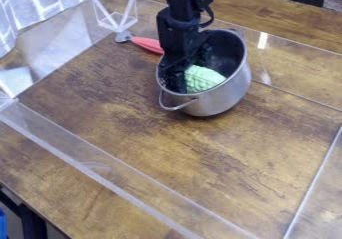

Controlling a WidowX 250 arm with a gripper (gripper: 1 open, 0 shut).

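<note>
A steel pot (221,98) with wire handles stands on the wooden table, right of centre near the back. A pale green textured object (202,78) lies inside it. My black gripper (174,71) reaches down from the top into the left part of the pot, beside the green object; its fingertips are too dark and hidden to tell whether they are open or shut.
A red-handled utensil (144,43) lies behind the pot to the left. Clear plastic edging (120,173) runs round the work area. The front and left of the wooden table (94,103) are clear.
</note>
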